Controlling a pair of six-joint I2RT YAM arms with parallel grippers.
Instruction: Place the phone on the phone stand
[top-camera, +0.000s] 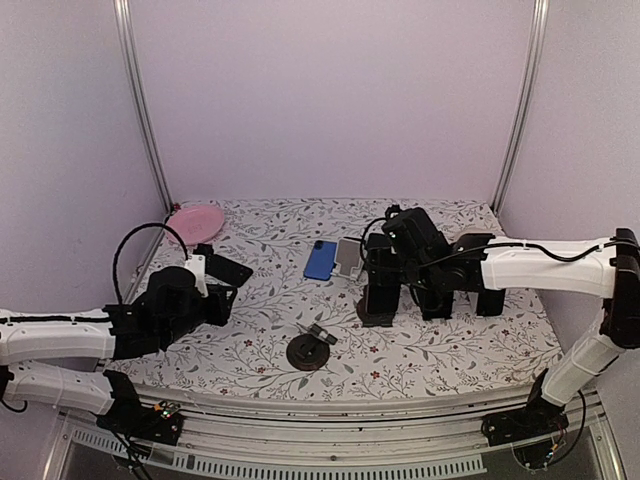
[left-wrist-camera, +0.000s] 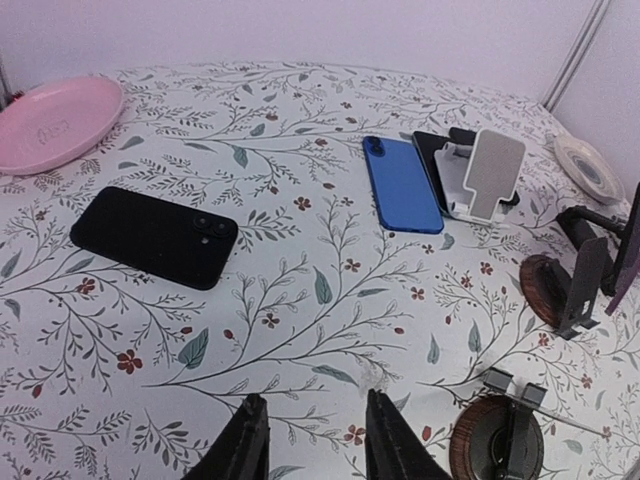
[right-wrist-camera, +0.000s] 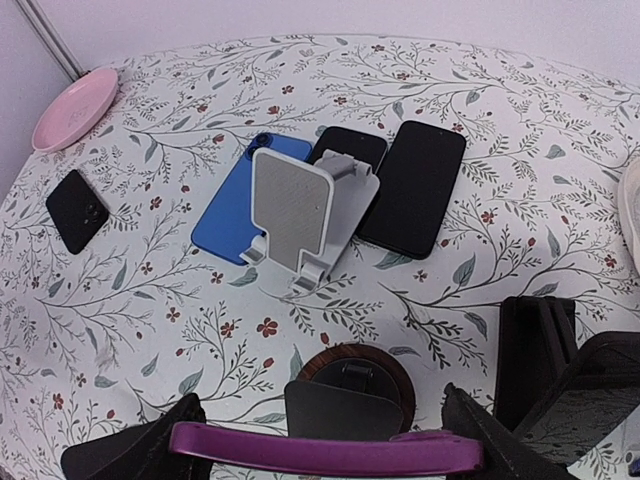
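Observation:
My right gripper (top-camera: 376, 264) is shut on a phone. Its purple edge (right-wrist-camera: 325, 450) spans the fingers, and its dark face (top-camera: 381, 292) hangs in front of a black phone stand (right-wrist-camera: 345, 405) with a round wooden base. I cannot tell whether they touch. My left gripper is open and empty above the cloth, near a black phone (left-wrist-camera: 155, 236) lying flat. A second black stand (top-camera: 308, 350) is at the front middle. At the back, a white stand (left-wrist-camera: 494, 175) stands beside a flat blue phone (left-wrist-camera: 405, 190).
A pink plate (top-camera: 196, 224) lies back left. Another black stand (right-wrist-camera: 592, 395) stands on the right. Two more flat dark phones are behind the white stand, one black (right-wrist-camera: 415, 190). The cloth between my grippers is mostly free, as is the front right.

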